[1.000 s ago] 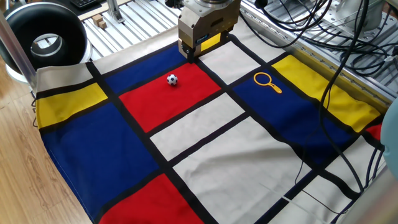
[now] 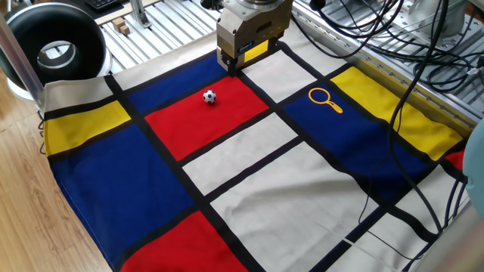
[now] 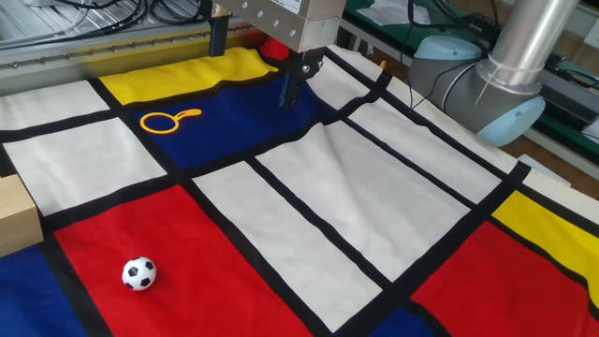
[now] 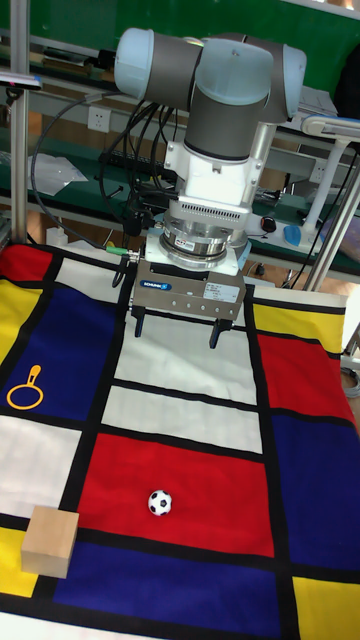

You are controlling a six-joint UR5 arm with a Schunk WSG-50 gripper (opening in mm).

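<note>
My gripper [image 4: 177,327] hangs above the cloth, open, its two dark fingers wide apart and nothing between them. In exterior view 3 it is over the white panels, on the robot's side of the ball. A small black-and-white soccer ball [image 4: 160,502] rests on the red panel. On the blue panel lies a yellow ring with a handle, like a magnifying glass [image 3: 171,121]. A wooden block [image 4: 50,540] sits where white, yellow and blue panels meet; exterior view 2 shows only part of this block [image 3: 15,215], at the left edge. The gripper touches none of them.
The colour-block cloth [image 2: 287,204] covers the table, with some wrinkles. Black cables [image 2: 401,98] hang over its right side in exterior view 1. A metal rail [image 3: 56,70] runs along one edge. Much of the cloth is bare.
</note>
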